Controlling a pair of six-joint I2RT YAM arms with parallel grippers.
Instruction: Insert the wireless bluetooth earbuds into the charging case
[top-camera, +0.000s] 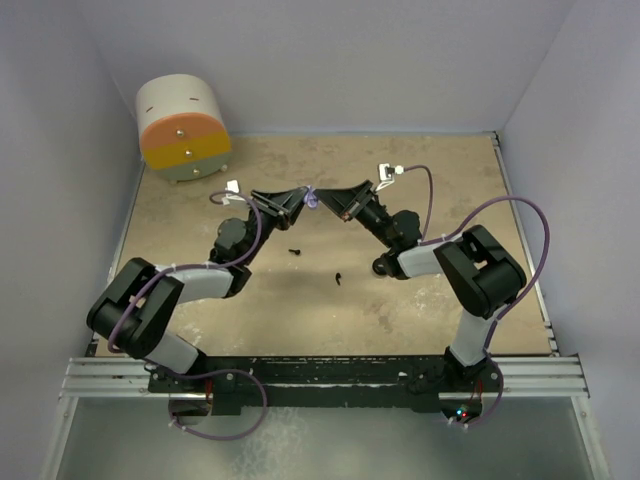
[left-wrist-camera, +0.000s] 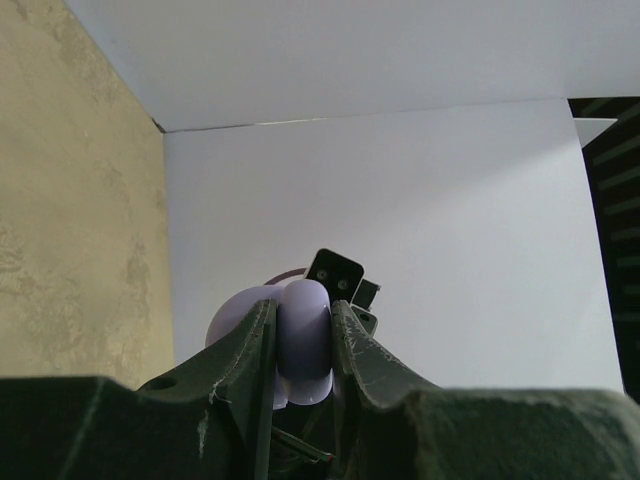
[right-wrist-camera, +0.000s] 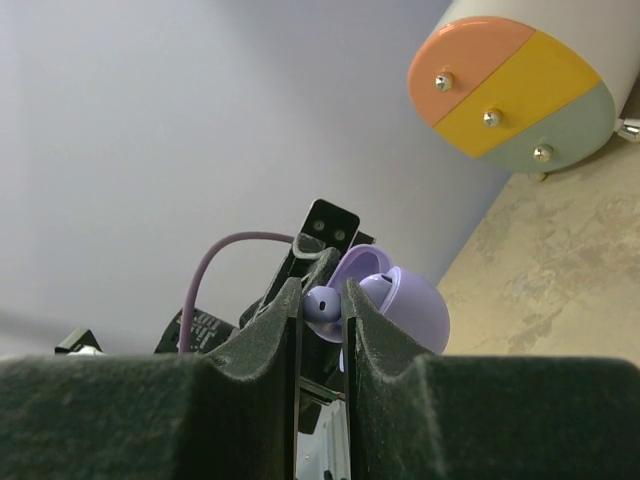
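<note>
The lilac charging case (left-wrist-camera: 303, 335) is pinched by my left gripper (top-camera: 301, 193), above the middle of the table. From the right wrist view, the case (right-wrist-camera: 418, 308) stands with its lid (right-wrist-camera: 360, 262) raised. A small purple earbud (right-wrist-camera: 322, 304) sits between the fingertips of my right gripper (top-camera: 319, 194), shut on it close against the case. Another rounded purple piece (right-wrist-camera: 376, 288) shows inside the case; whether it is the second earbud I cannot tell. How deep the held earbud sits is hidden by the fingers.
At the back left stands a white rounded cabinet (top-camera: 185, 125) with coloured drawers. Two small black pieces, one (top-camera: 294, 252) nearer the left arm and one (top-camera: 338, 279) near the middle, lie on the table. The front of the table is mostly clear.
</note>
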